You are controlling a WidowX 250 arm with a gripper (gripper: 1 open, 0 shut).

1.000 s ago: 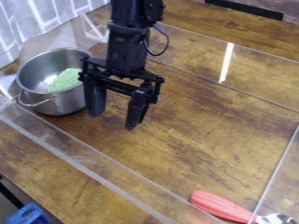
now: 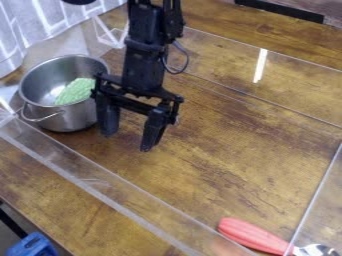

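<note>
The black robot arm reaches down from the top centre to its gripper (image 2: 134, 126), which hangs over the wooden table just right of a steel pot (image 2: 54, 108). The gripper's two fingers stand wide apart, with nothing visible between them. The pot holds a pale green item (image 2: 80, 89), partly hidden by the pot's wall and too unclear to name.
A red-handled metal utensil (image 2: 253, 234) lies at the bottom right. A blue object (image 2: 36, 247) is at the bottom left corner. Clear panels or strips border the work area. The middle and right of the table (image 2: 241, 140) are otherwise bare.
The arm and gripper have shifted slightly. The pot and the utensil have not moved.
</note>
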